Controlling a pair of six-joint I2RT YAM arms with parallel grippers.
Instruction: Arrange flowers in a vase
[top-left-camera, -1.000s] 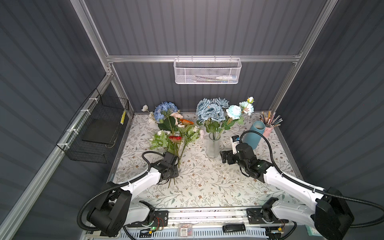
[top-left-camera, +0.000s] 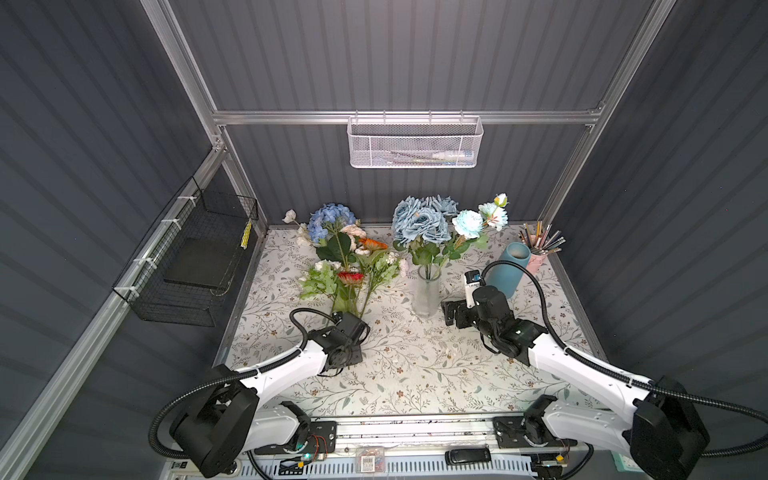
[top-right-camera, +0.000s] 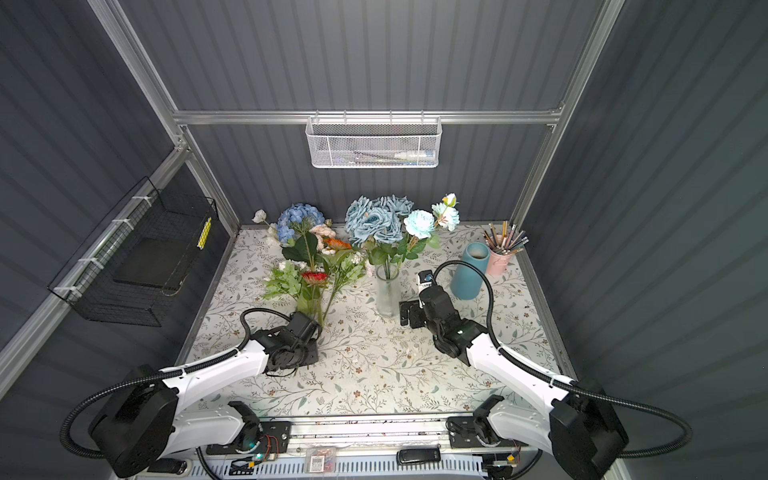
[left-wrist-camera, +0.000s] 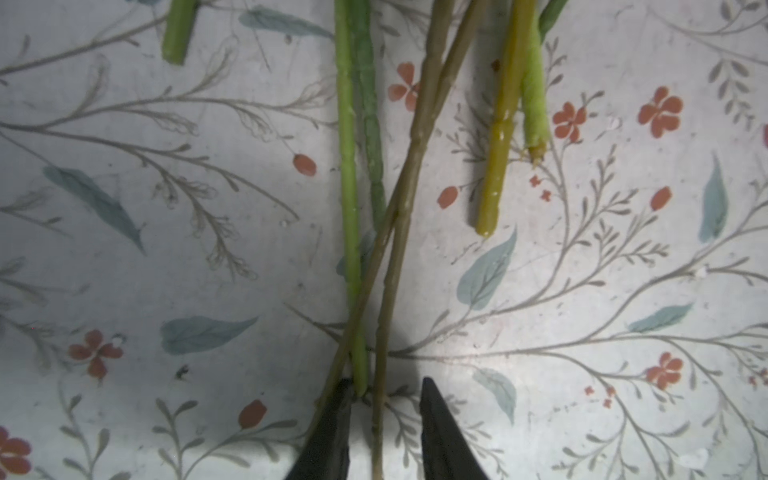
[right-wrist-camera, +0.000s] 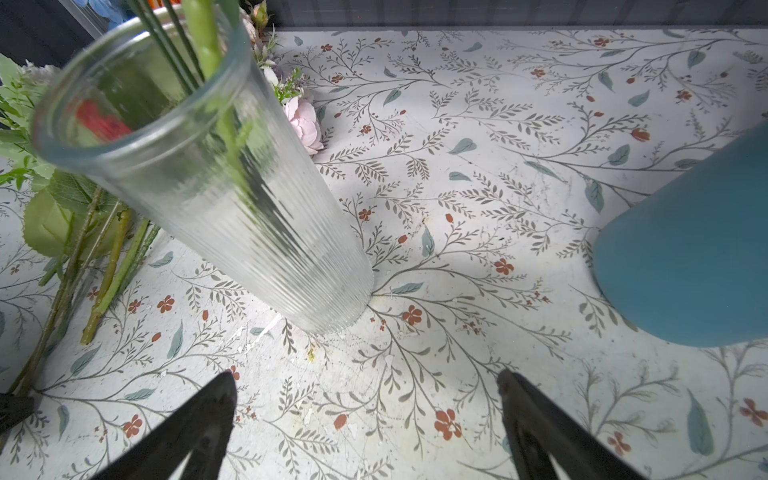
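Note:
A clear ribbed glass vase (top-left-camera: 426, 297) stands upright at the middle of the table with blue roses (top-left-camera: 422, 220) and pale blue-white flowers (top-left-camera: 467, 225) in it. Left of it lies a pile of loose flowers, among them a blue hydrangea (top-left-camera: 330, 219) and a red flower (top-left-camera: 350, 277). Their stems (left-wrist-camera: 409, 176) point toward the front. My left gripper is over the stem ends, fingers apart; one thin brown stem runs between them and another passes by the left finger. To the right of the vase, my right gripper is open and empty.
A blue vase (top-left-camera: 509, 276) and a pink cup of brushes (top-left-camera: 537, 260) stand at the back right. A black wire basket (top-left-camera: 192, 260) hangs on the left, a white mesh basket (top-left-camera: 415, 148) on the back wall. The table's front middle is clear.
The left gripper has shifted slightly right along the stem ends, covering more of them. The right arm, vase and flowers look unmoved.

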